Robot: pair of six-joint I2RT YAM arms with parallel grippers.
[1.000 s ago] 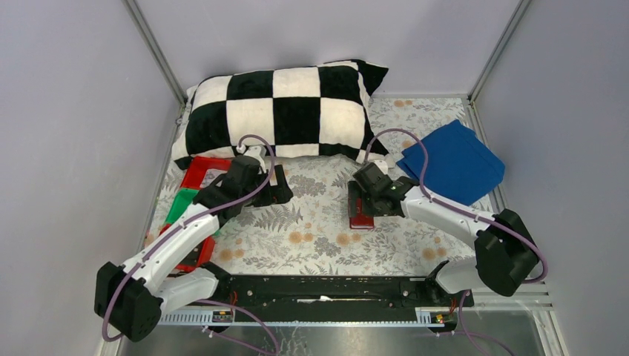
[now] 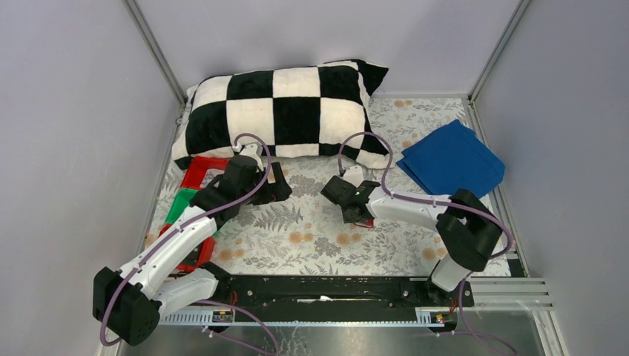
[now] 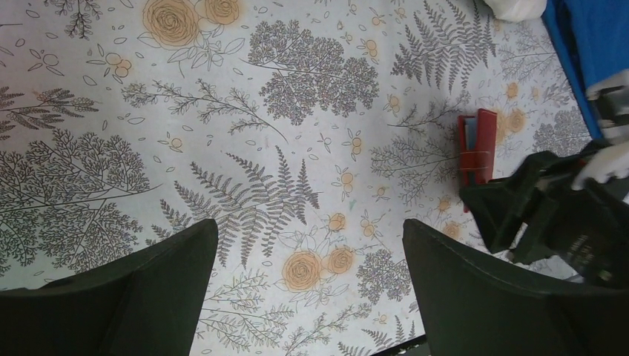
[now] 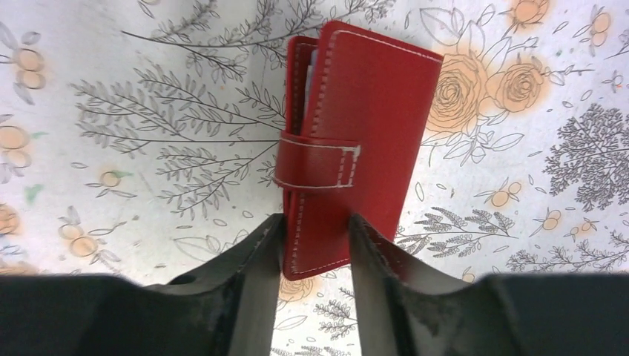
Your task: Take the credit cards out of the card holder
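Observation:
A dark red card holder (image 4: 371, 141) with a strap lies on the patterned tabletop, and a pale card edge (image 4: 310, 70) shows in its side opening. My right gripper has its fingers apart around the strap-side edge of the holder, near one end; whether both press on it is unclear. From the left wrist view, the holder (image 3: 485, 144) is upper right, beside the right gripper's dark fingers. In the top view the right arm covers most of it. My left gripper (image 2: 280, 185) is open and empty, away to the left over the table.
Red and green trays (image 2: 182, 200) line the left side, partly under the left arm. A checkered pillow (image 2: 282, 111) fills the back, and a folded blue cloth (image 2: 456, 162) lies at the right. Between the grippers the tabletop (image 2: 308, 222) is clear.
The right arm has moved left and toward the front, bringing its gripper down over the card holder, which is now more covered in the top view. The left arm has barely shifted.

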